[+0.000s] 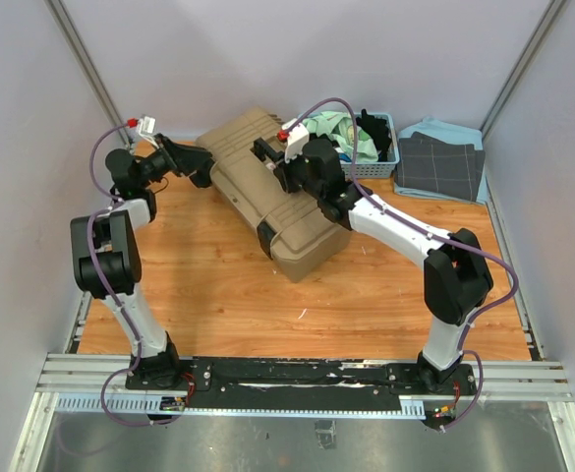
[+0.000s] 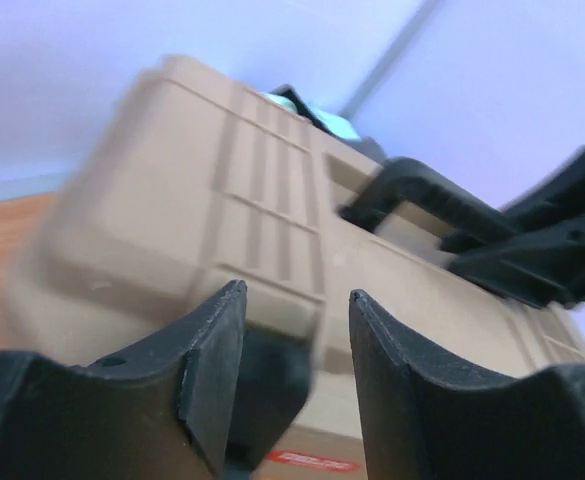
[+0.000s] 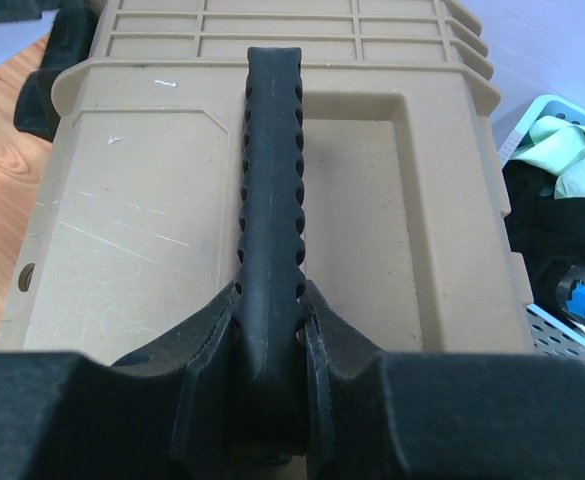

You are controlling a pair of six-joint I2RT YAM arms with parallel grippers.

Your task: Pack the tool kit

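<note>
A tan hard-shell tool case (image 1: 236, 147) stands closed and angled across the middle of the table. Its black ribbed handle (image 3: 272, 170) runs between the fingers of my right gripper, which is shut on it. At the case's left end is my left gripper, its fingers parted, with a black latch (image 2: 272, 385) showing blurred behind the gap. Contact between those fingers and the latch cannot be made out. Another black latch (image 1: 266, 237) is on the near side of the case.
Behind the case to the right, a blue-grey basket (image 1: 393, 147) holds green and black cloths. Folded dark and light-blue cloths (image 1: 440, 167) lie at the back right. The wooden table's front (image 1: 218, 315) is mostly clear.
</note>
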